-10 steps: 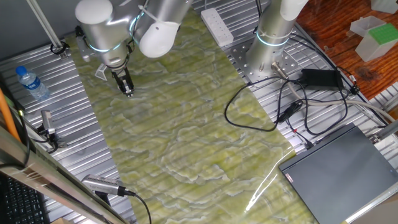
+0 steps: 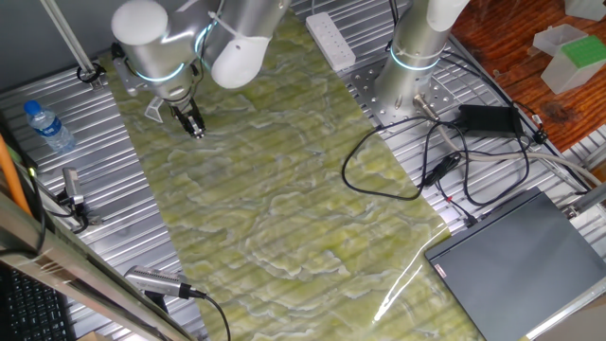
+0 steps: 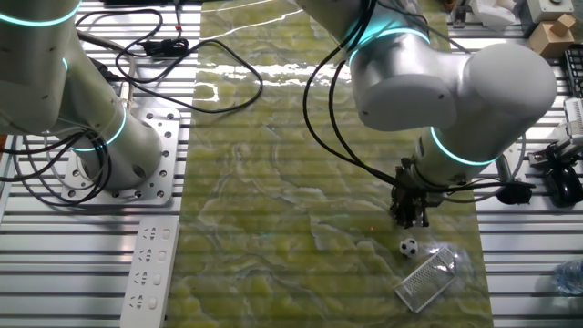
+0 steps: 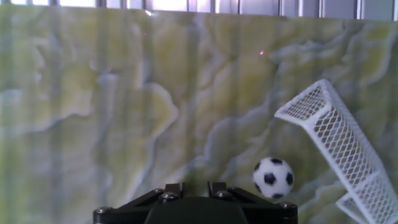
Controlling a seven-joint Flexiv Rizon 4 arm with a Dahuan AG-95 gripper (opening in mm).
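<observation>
My gripper points down at the table, with a narrow empty gap between its fingertips. A small black-and-white soccer ball (image 4: 273, 178) lies just right of the fingers in the wrist view, apart from them. Farther right in that view is a white toy goal with a mesh net (image 4: 348, 146). In exterior view 2, the ball (image 3: 408, 247) sits between the gripper (image 3: 410, 221) and the goal (image 3: 428, 279), close to the goal but not in it. Exterior view 1 shows the gripper (image 2: 194, 133) and part of the goal, while the ball is not visible there.
The green marbled sheet (image 2: 275, 189) is mostly clear. A power strip (image 2: 330, 41), looped black cable (image 2: 346, 175) and laptop (image 2: 525, 270) lie along one side. Toward the opposite side are a water bottle (image 2: 49, 128) and a camera on a stand (image 2: 156, 281).
My gripper has shifted slightly up in exterior view 1. Nothing else there has visibly moved.
</observation>
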